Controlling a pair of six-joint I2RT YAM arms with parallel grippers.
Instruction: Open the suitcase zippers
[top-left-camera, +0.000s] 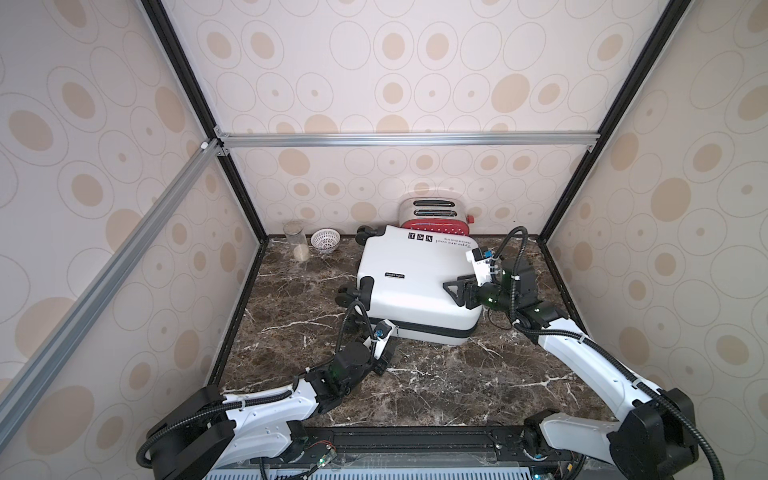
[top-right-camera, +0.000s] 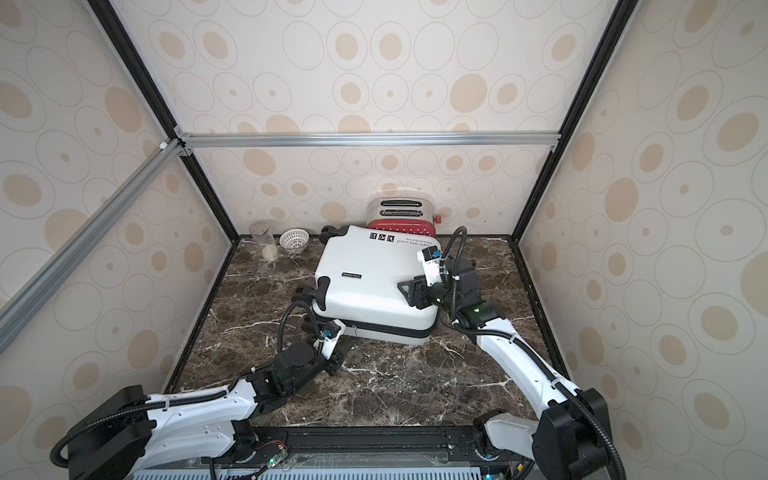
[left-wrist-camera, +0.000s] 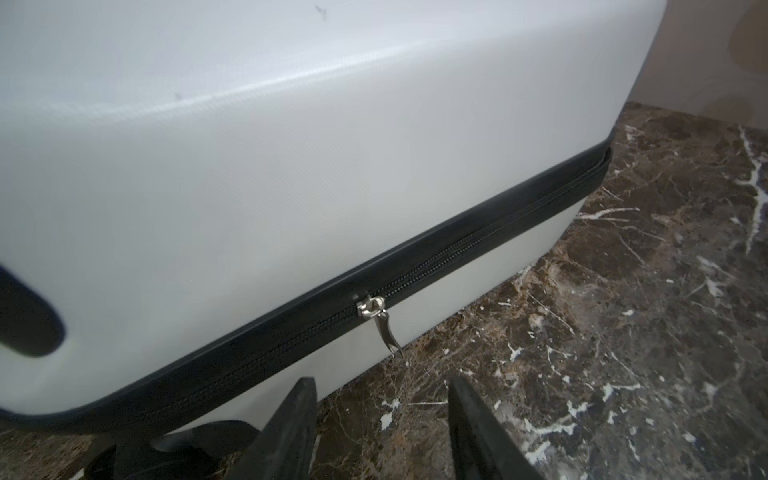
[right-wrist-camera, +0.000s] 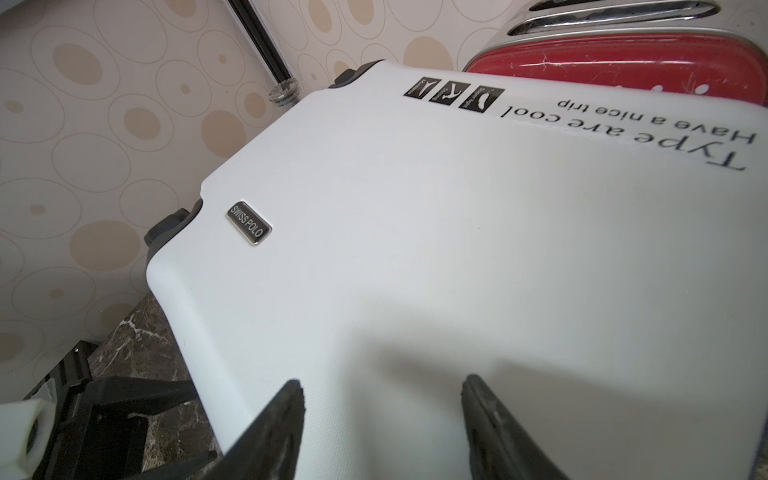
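Observation:
A white suitcase (top-left-camera: 416, 276) lies flat on the marble surface. Its black zipper band (left-wrist-camera: 472, 236) runs along the near side, and a silver zipper pull (left-wrist-camera: 384, 320) hangs from it in the left wrist view. My left gripper is open just in front of that pull, nothing between its fingers. Over the suitcase's right part hovers my right gripper, also open and empty, its fingers (right-wrist-camera: 276, 420) above the white lid. No second pull is clearly visible.
Behind the suitcase stands a red and silver toaster (top-left-camera: 436, 212). A white basket (top-left-camera: 325, 240) and a clear jar (top-left-camera: 297, 240) are at the back left. Black wheels stick out on the suitcase's left side. The marble surface (top-left-camera: 448, 392) in front is clear.

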